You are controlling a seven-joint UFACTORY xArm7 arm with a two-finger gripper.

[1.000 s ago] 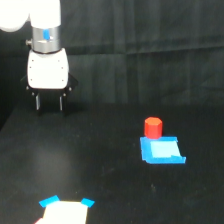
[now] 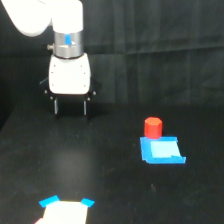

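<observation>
A white robot arm with its gripper [image 2: 71, 106] hangs at the upper left, fingers pointing down over the black table, open with nothing visible between them. A red block [image 2: 153, 127] stands on the right, at the back edge of a blue-taped square with a pale centre [image 2: 165, 149].
A second pale patch [image 2: 64, 214] with blue tape at its corners lies at the bottom left, partly out of frame. The middle of the table [image 2: 110, 155] is clear. A dark curtain covers the back.
The arm and gripper have shifted to the right and slightly down. The red block has not moved.
</observation>
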